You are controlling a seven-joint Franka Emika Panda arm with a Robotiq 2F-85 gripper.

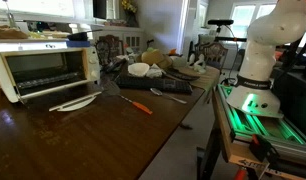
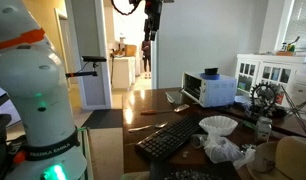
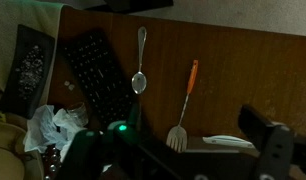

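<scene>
High above the wooden table hangs my gripper, near the top of exterior view 2. In the wrist view its dark fingers stand wide apart, with the spatula's head and a white utensil on the tabletop visible between them. A spatula with an orange handle lies on the table below, its pale head toward the gripper side of that view. A metal spoon lies apart from it, close to a black keyboard. A slim white utensil rests beyond the spatula's head. Nothing touches the gripper.
A white toaster oven stands at the table's back left. Beside the keyboard are a white bowl, a clear plastic bag and a dark tray. Bare wood fills the front of the table.
</scene>
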